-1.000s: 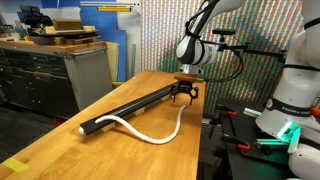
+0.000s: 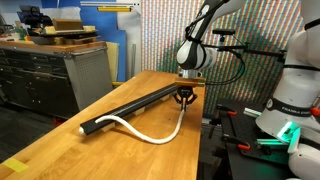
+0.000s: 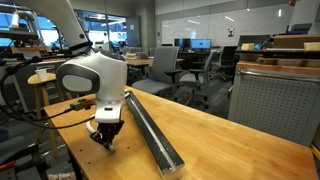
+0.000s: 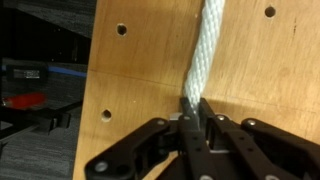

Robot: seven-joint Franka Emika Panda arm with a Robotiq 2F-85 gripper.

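A white rope (image 2: pixel 148 137) lies in a curve on the wooden table, running from the black channel's near end round to my gripper (image 2: pixel 184 101). Seen from the wrist, the rope (image 4: pixel 206 50) comes straight down to the fingertips of the gripper. The rope's end there sits between or right at the fingers, which stand close together, and the fingertips hide its last part. Whether they grip it does not show. A long black channel (image 2: pixel 128 108) lies beside the rope; its open groove (image 3: pixel 152 130) faces up in exterior view 2.
The table edge (image 4: pixel 90 85) runs close beside the gripper, with dark floor beyond. Small holes (image 4: pixel 122 29) dot the tabletop. Wide bare wood (image 3: pixel 240 130) lies on the far side of the channel. A grey cabinet (image 2: pixel 45 80) stands behind the table.
My gripper has come down onto the rope's end at the table over the last second, and its fingers have drawn closer together. The rope and the channel look unmoved.
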